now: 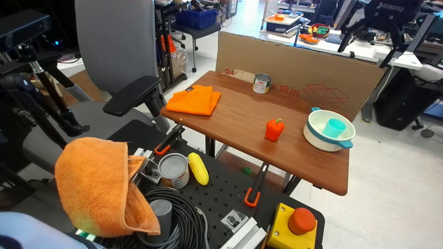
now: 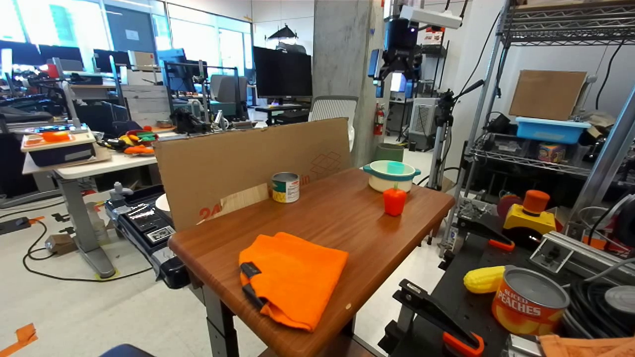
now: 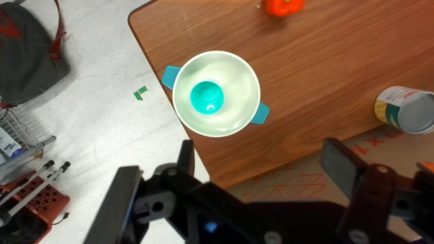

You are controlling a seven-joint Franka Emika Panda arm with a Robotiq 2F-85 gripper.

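Observation:
My gripper (image 1: 365, 57) hangs open and empty, high above the right end of the brown table (image 1: 241, 108). Below it stands a white pot (image 1: 317, 142) with teal handles, and inside the pot sits a teal cup (image 3: 207, 97). The wrist view looks down on both, with the fingers (image 3: 343, 166) spread wide at the lower part of the picture. Left of the pot in the first exterior view, an orange-red pepper (image 1: 274, 130) stands on the table. Towards the back edge is a can (image 1: 261, 83). A folded orange cloth (image 1: 194, 101) lies at the far left end.
A cardboard sheet (image 1: 286, 66) rises along the table's back edge. In front, a black cart holds a yellow corn cob (image 1: 198, 168), a peaches can (image 2: 530, 300), clamps and a red button on a yellow box (image 1: 292, 232). The table's middle is clear.

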